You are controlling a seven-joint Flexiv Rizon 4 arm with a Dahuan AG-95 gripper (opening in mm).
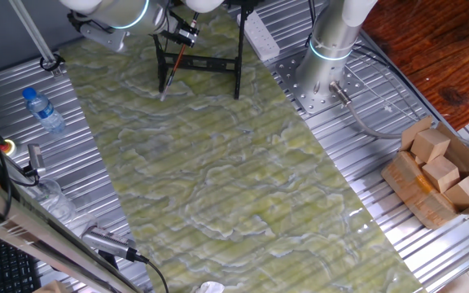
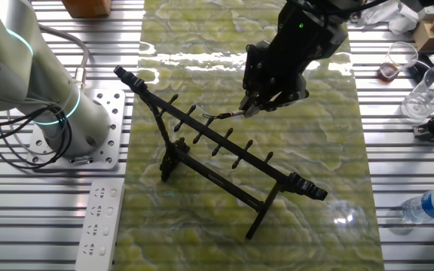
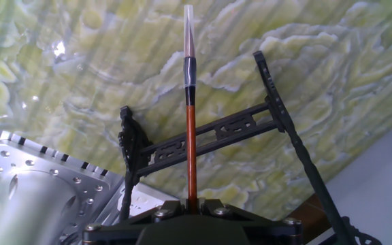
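Note:
A slim brush with a reddish-brown handle and a clear-capped tip (image 3: pixel 190 68) is held by my gripper, whose fingers are closed around the handle. From above, the brush (image 1: pixel 179 62) slants down from the gripper (image 1: pixel 190 34), tip toward the mat. The black brush rack (image 1: pixel 202 63) stands right beside it, and the handle crosses in front of the rack's lower crossbar in the wrist view. From the other side, the gripper (image 2: pixel 253 104) hovers by the rack's pegged top bar (image 2: pixel 224 141); whether the brush touches the rack, I cannot tell.
A green marbled mat (image 1: pixel 218 187) covers the middle of the table, mostly clear. The robot base (image 1: pixel 320 77) and a white power strip (image 1: pixel 259 37) stand close to the rack. A box of wooden blocks (image 1: pixel 422 191) and a water bottle (image 1: pixel 44 110) sit off the mat.

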